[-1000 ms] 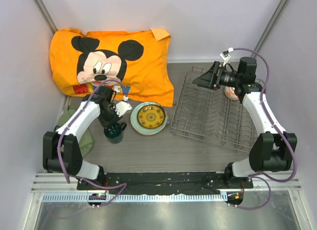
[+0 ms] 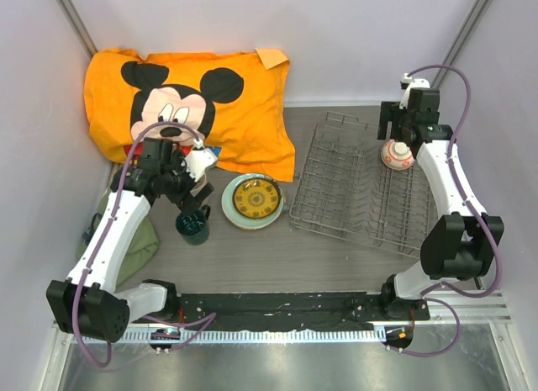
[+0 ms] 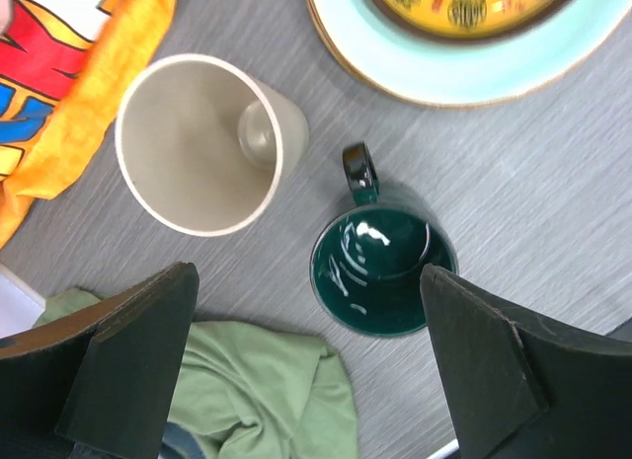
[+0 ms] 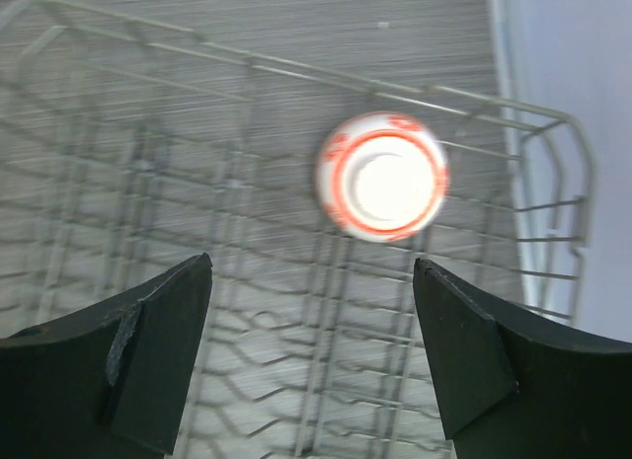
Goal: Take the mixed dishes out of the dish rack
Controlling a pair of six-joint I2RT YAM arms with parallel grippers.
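Note:
In the wire dish rack [image 2: 336, 172] at the right, one white bowl with orange-red bands [image 2: 398, 155] sits upside down. My right gripper [image 2: 390, 122] is open above the rack's far part, beside that bowl. The right wrist view shows the bowl [image 4: 383, 178] beyond the spread fingers [image 4: 479, 350], apart from them. On the left, a dark green mug [image 2: 193, 228] stands on the table. My left gripper [image 2: 190, 198] hangs open over it and holds nothing. A cream cup [image 3: 202, 143] lies near the green mug [image 3: 380, 267] in the left wrist view. The yellow patterned plate [image 2: 256, 198] rests on a pale blue-green plate [image 2: 241, 219].
An orange cartoon-mouse cloth [image 2: 189, 97] covers the back left. A green cloth [image 2: 139, 248] lies at the left wall. Bare tabletop [image 2: 277, 261] runs along the front, between the plates and the front edge. Walls stand close on both sides.
My right gripper has swung right across the rack toward the bowl. My left arm has drawn back slightly leftward from the green mug. The dishes have stayed put.

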